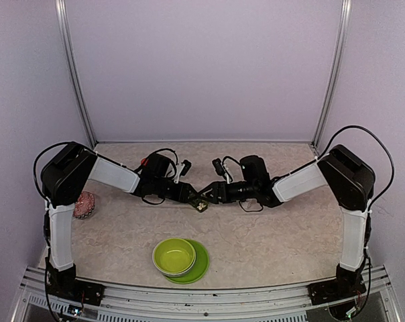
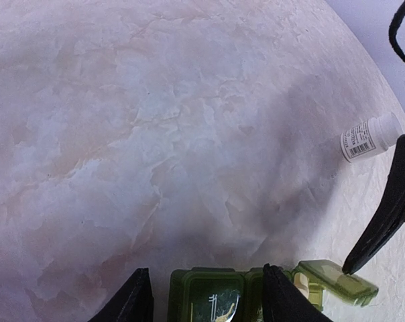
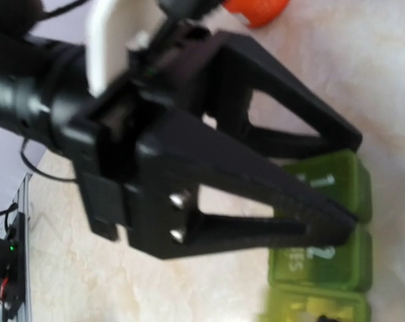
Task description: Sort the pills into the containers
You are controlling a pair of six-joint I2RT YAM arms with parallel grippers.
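A green pill box [image 1: 201, 204] lies at table centre between both grippers; its numbered lids [image 3: 321, 258] show in the right wrist view, one compartment [image 3: 320, 305] holding yellowish pills. In the left wrist view a raised lid [image 2: 333, 282] stands at its right end. My left gripper straddles the box, fingers apart; whether they grip it I cannot tell. My right gripper [image 1: 214, 193] is over the box, a black fingertip at the raised lid in the left wrist view; whether the gripper is open or shut is unclear. A white pill bottle [image 2: 363, 139] stands upright beyond.
A yellow-green bowl [image 1: 174, 255] sits on a green plate [image 1: 197, 272] at the front. A patterned red object [image 1: 84, 204] is at the left, and an orange object [image 3: 259, 10] lies behind my left gripper. The front right table is clear.
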